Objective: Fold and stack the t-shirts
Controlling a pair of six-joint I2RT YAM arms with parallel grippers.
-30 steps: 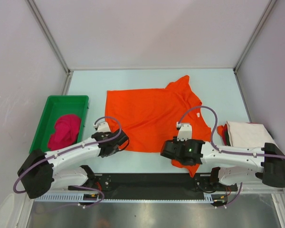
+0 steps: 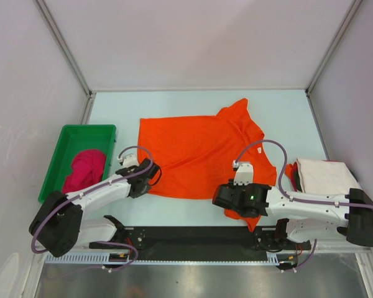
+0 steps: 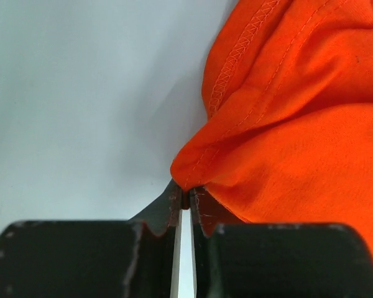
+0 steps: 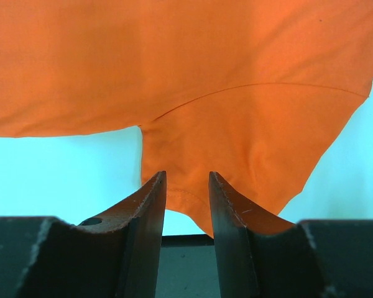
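An orange t-shirt lies spread on the white table, its upper right part bunched and a flap reaching the front edge at right. My left gripper is shut at the shirt's left corner, with the hem gathered at its fingertips. My right gripper stands part open above the front-right flap, nothing visible between its fingers.
A green bin with a red cloth inside sits at the left. A stack of folded cloths, cream on top, lies at the right. Bare table shows at the back.
Over the last second my left arm has moved left and slightly back to the shirt's left corner. The right arm has shifted very slightly to the right.
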